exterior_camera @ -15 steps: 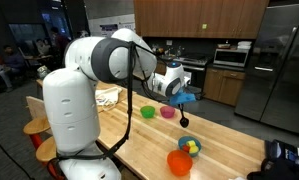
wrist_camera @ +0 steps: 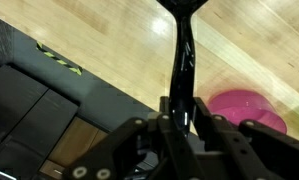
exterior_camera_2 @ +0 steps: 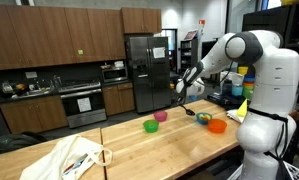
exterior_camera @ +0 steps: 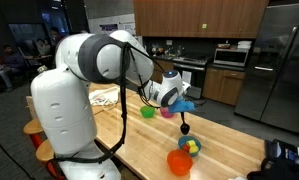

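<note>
My gripper is shut on the handle of a black ladle [wrist_camera: 183,60], whose head runs past the top edge of the wrist view. In exterior view 1 the ladle [exterior_camera: 185,128] hangs downward, its dark head just behind the blue bowl [exterior_camera: 194,149]. Something yellow shows inside that bowl. Nearer the camera is an orange bowl [exterior_camera: 179,161]. A pink bowl [exterior_camera: 167,113] and a green bowl [exterior_camera: 148,112] sit farther back on the table. From exterior view 2, the ladle [exterior_camera_2: 189,110] appears left of the blue bowl [exterior_camera_2: 203,118].
A white cloth [exterior_camera_2: 73,158] lies at the far end of the wooden table. Dark objects [exterior_camera: 283,158] stand at the right edge in exterior view 1. Bare tabletop [exterior_camera: 224,138] extends right of the blue bowl. Stools [exterior_camera: 34,128] stand beside the table.
The gripper and ladle have come slightly lower and toward the blue bowl in exterior view 1. The bowls have stayed where they were.
</note>
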